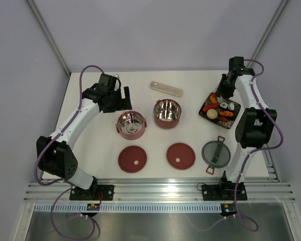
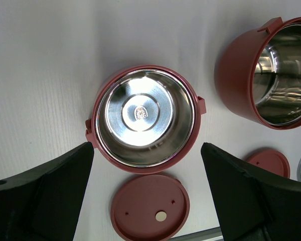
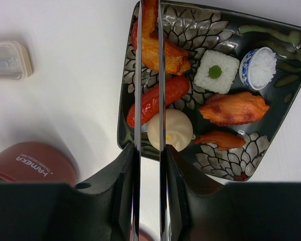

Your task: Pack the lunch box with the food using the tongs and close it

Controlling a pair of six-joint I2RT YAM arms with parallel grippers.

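My right gripper (image 1: 218, 93) is low over a black food tray (image 1: 205, 114), its long fingers closed in around an orange fried piece (image 3: 175, 57) at the tray's upper left; whether they grip it is unclear. The tray also holds a red sausage (image 3: 170, 90), a bun (image 3: 175, 128), rice square (image 3: 215, 73), small rice bowl (image 3: 258, 68) and more fried pieces (image 3: 233, 108). My left gripper (image 1: 123, 98) stands open and empty above a pink steel-lined lunch pot (image 1: 131, 125); a second pot (image 1: 166, 113) sits to its right.
Two red lids (image 1: 132, 165) (image 1: 180, 155) and a grey lid (image 1: 215, 153) lie along the front. A long pale case (image 1: 165, 89) lies at the back middle. The table between second pot and tray is clear.
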